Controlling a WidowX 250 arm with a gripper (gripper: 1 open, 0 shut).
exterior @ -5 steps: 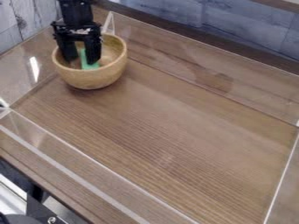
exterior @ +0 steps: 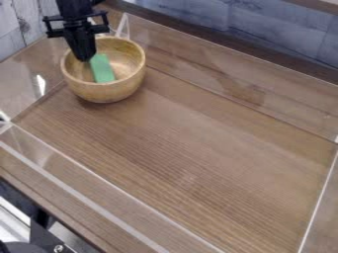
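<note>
A tan wooden bowl (exterior: 126, 86) sits at the upper left on the wooden table, with a green object (exterior: 103, 69) lying inside it. My dark gripper (exterior: 77, 49) is at the bowl's back left rim, above the green object's far end. It looks shut, and I see nothing clearly held between its fingers, though the small size makes this hard to tell.
The wooden table (exterior: 211, 158) is bare across the middle, right and front. Its edges show at the left and at the right. A dark object lies at the bottom left corner, partly out of view.
My gripper has risen and moved left, out of the bowl's middle toward its back rim. More of the green object now shows.
</note>
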